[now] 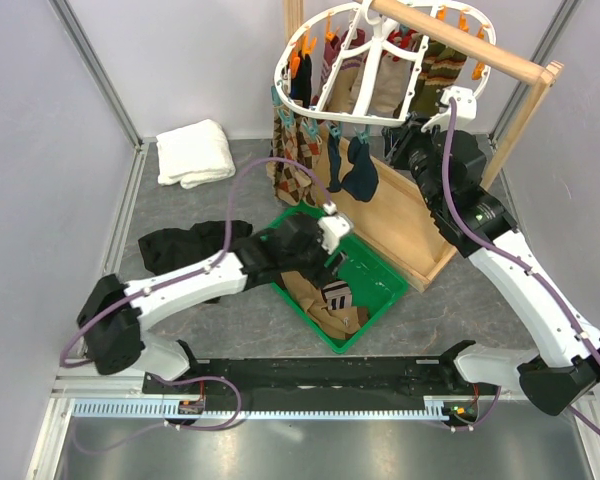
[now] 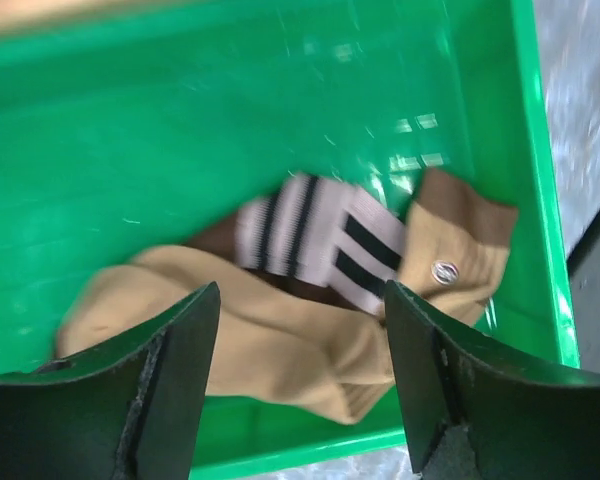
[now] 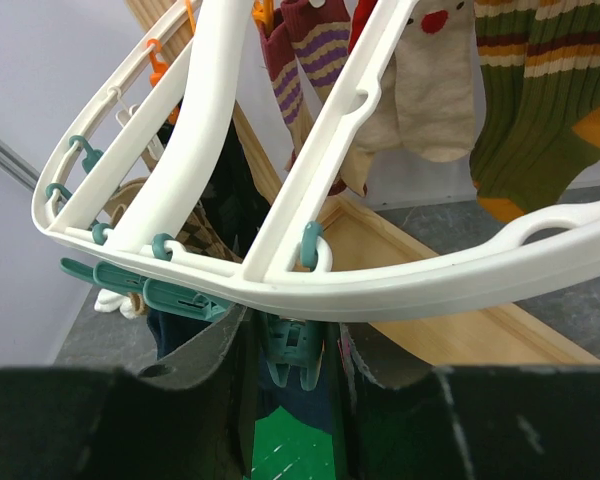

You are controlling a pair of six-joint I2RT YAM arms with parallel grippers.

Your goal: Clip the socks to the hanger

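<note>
Brown socks with a striped cuff (image 2: 320,235) lie in the green basket (image 2: 535,150), seen below my left gripper. That gripper's fingers (image 2: 180,350) stand apart with nothing between them, above the socks. In the right wrist view, my right gripper is shut on a teal clip (image 3: 293,340) hanging from the rim of the white round hanger (image 3: 420,285). No sock shows in this clip. From other clips hang a dark blue sock pair (image 1: 360,170) and a patterned brown pair (image 1: 290,150). Striped socks (image 3: 550,90) hang farther along.
A white folded towel (image 1: 195,153) lies at the back left. Black cloth (image 1: 190,245) is on the floor left of the basket. The wooden stand (image 1: 520,120) rises close beside my right arm.
</note>
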